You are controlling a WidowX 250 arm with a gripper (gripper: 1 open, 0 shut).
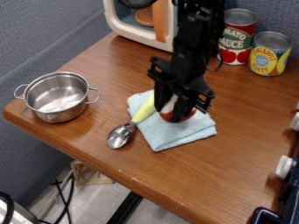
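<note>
The black gripper is low over a folded light blue cloth, around a red and white object that is mostly hidden behind it; whether the fingers grip it I cannot tell. A metal spoon with a pale yellow-green handle lies with the handle on the cloth's left edge and its bowl just below that, left of the cloth.
A steel pot stands on the wooden table at left. Two cans, one red and one yellow, stand at back right, a white appliance at back left. Dark equipment lines the right edge.
</note>
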